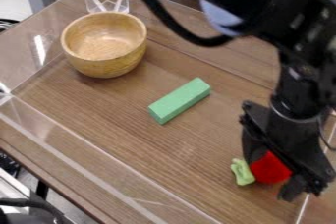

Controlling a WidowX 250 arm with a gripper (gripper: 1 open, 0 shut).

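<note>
The black gripper (276, 159) is low over the table at the lower right, open, its fingers around a red object (268, 169). A small pale green piece (242, 172) lies just left of the red object. Part of the red object is hidden by the fingers; whether they touch it I cannot tell.
A green block (179, 100) lies in the middle of the wooden table (118, 140). A wooden bowl (105, 41) stands at the upper left, with a clear object behind it. The left and front of the table are mostly clear.
</note>
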